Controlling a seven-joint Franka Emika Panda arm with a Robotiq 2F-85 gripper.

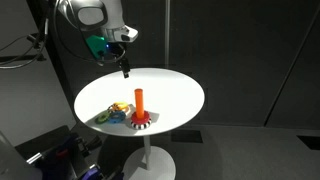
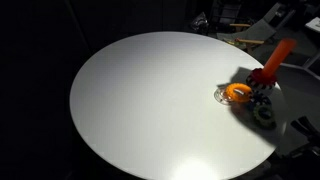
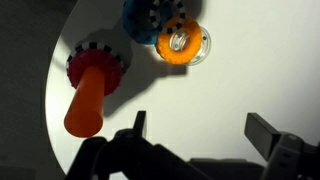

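Observation:
An orange post (image 3: 86, 105) rises from a red base (image 3: 108, 70) with a black-and-white checkered rim, near the edge of the round white table. Beside it, an orange ring (image 3: 180, 41) overlaps a clear ring (image 3: 204, 46), a checkered ring (image 3: 168, 12) and a blue ring (image 3: 136, 22). A green ring (image 1: 102, 117) shows in exterior view 1, next to the other rings. My gripper is open over bare tabletop in the wrist view, its fingers wide apart and nothing between them. In exterior view 1 it hangs above the table, clear of the post (image 1: 140, 102).
The white table (image 2: 150, 95) is bare over most of its surface; the post and rings cluster near one edge. Dark floor (image 1: 240, 150) lies beyond. Cables (image 1: 75, 150) and dark equipment stand at the lower left in exterior view 1.

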